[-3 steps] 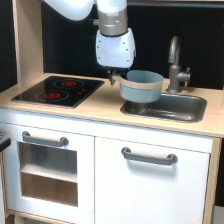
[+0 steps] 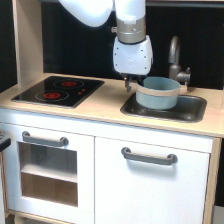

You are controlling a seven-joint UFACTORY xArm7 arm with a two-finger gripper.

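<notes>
A pale blue-green pot (image 2: pixel 158 93) is at the dark sink (image 2: pixel 165 107), over its basin and in front of the tap. Whether its base touches the sink floor cannot be made out. From above left, my gripper (image 2: pixel 131 81) reaches down to the pot's left side and appears shut on its handle. The fingers are small and dark here, and the grip itself is partly hidden.
Behind the pot rises a dark tap (image 2: pixel 175 64). A black cooktop (image 2: pixel 58 91) with two red burner rings lies on the left of the wooden counter (image 2: pixel 100 106). White cabinet doors with grey handles are below.
My gripper and the pot have moved together to the right and slightly down, from the sink's left edge to farther over the basin, closer to the tap.
</notes>
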